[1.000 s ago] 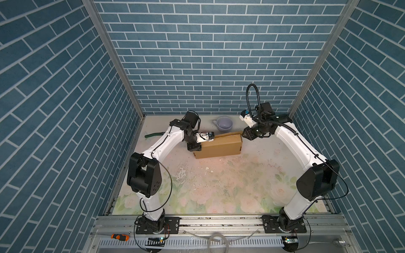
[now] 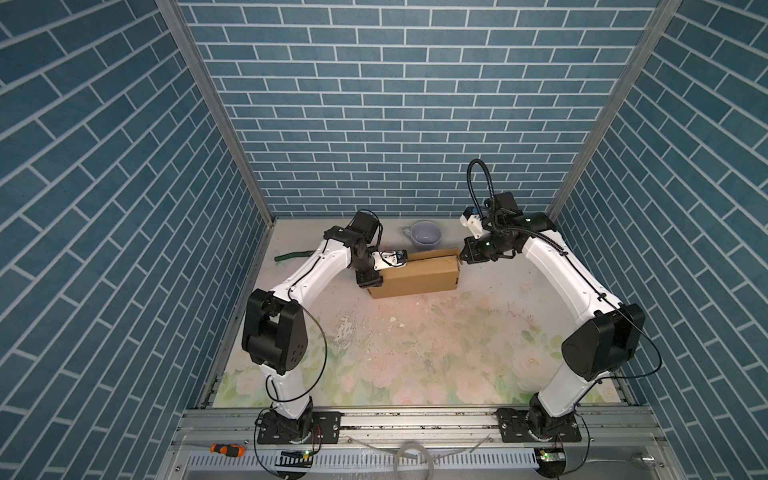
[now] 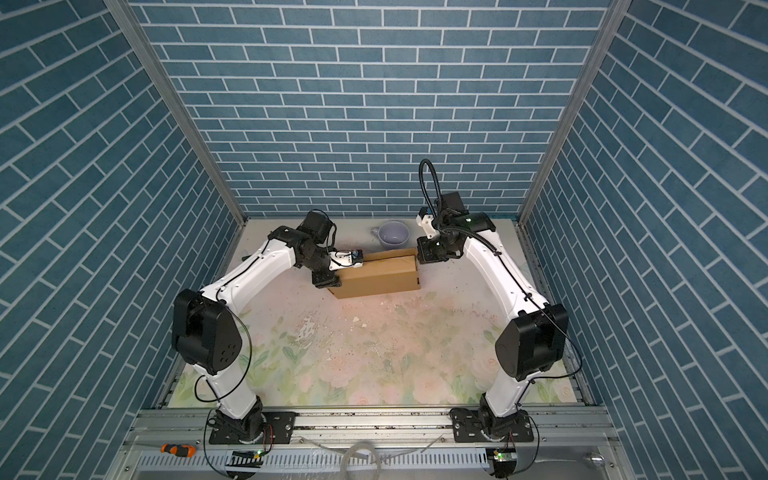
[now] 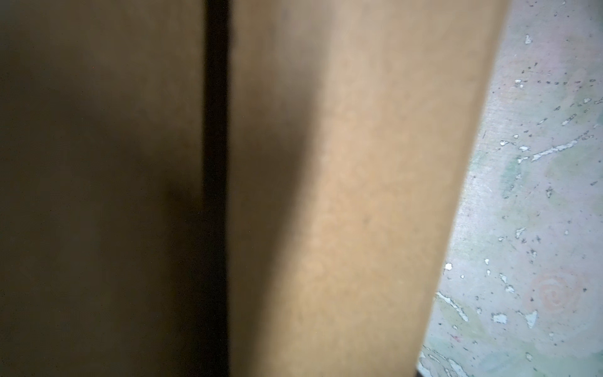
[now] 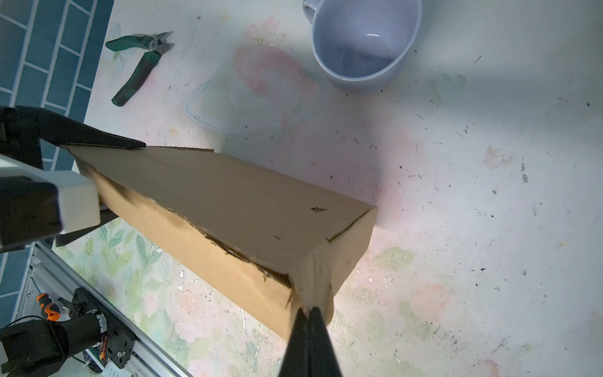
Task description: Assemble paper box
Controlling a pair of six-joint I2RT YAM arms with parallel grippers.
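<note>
A long brown cardboard box (image 2: 422, 276) stands at mid-table, its lid panel lying over the top and a raised strip along the back edge. In the right wrist view, its near end shows a bent corner flap (image 5: 314, 276). My right gripper is shut, its tips at that flap with nothing visibly gripped. At the other end, the fingers (image 5: 94, 135) of my left gripper stand apart on either side of the box; whether they press on it does not show. Cardboard (image 4: 377, 176) fills most of the left wrist view, very close.
Behind the box sits a lilac mug (image 5: 367, 40). Green-handled cutters (image 5: 141, 66) lie at the back left. The table (image 2: 432, 344) in front of the box is clear, as is the area to its right.
My right gripper has shifted and turned slightly at the box's right end. The box's front has moved back a little. The left arm looks almost still.
</note>
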